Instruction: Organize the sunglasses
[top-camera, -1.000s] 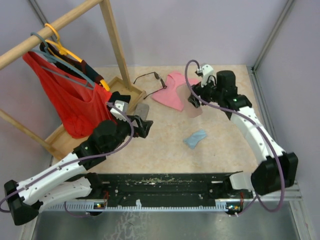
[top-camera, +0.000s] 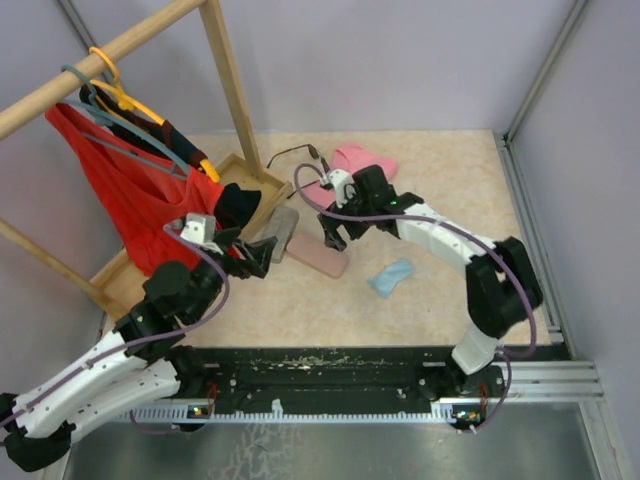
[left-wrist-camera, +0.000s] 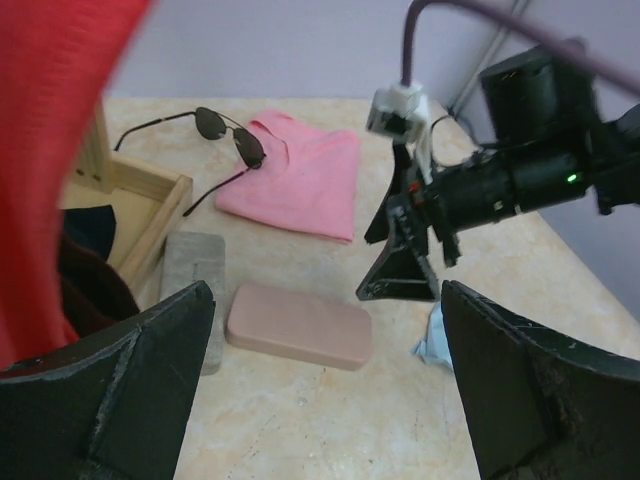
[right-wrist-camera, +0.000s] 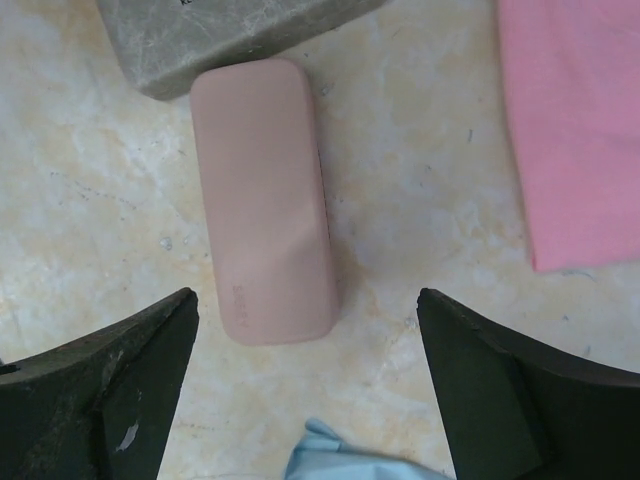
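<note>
The dark sunglasses (left-wrist-camera: 230, 130) lie unfolded at the back, beside the wooden rack, one arm reaching over the edge of the pink garment. A pinkish-brown glasses case (right-wrist-camera: 262, 200) lies closed and flat on the table. Beside it, nearly touching, is a grey case (left-wrist-camera: 192, 275). My right gripper (top-camera: 335, 230) hovers open near the pinkish case; its view shows that case between the open fingers but lower down, with nothing gripped. Left of the cases, near the red garment, my left gripper (top-camera: 258, 262) is open and empty.
A pink garment (top-camera: 350, 180) lies flat at the back. A small light-blue cloth (top-camera: 391, 277) sits right of the cases. At the left stands a wooden rack (top-camera: 232, 85) with a hanging red garment (top-camera: 120, 200). The table's right side is clear.
The pinkish case, held by my right gripper over the pink garment earlier, now rests by the grey case. My right gripper has swung left toward it; my left gripper shifted slightly left.
</note>
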